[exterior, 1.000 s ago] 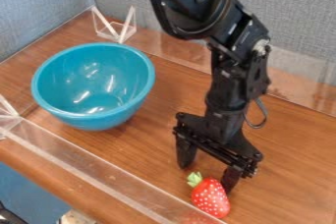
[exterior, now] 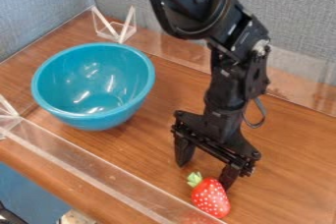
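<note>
The black gripper [exterior: 205, 169] hangs low over the wooden table, its fingers spread open and reaching down close to the wood. Just in front of it, near the right finger, lies a red toy strawberry [exterior: 210, 198] with a green leafy top, by the clear strip at the table's front edge. A blue bowl [exterior: 92, 85] sits to the left of the arm.
Clear acrylic strips run along the front edge [exterior: 105, 179] and back of the table, with white brackets [exterior: 114, 24] at the left. Grey walls stand behind. Bare wood [exterior: 289, 179] lies to the right.
</note>
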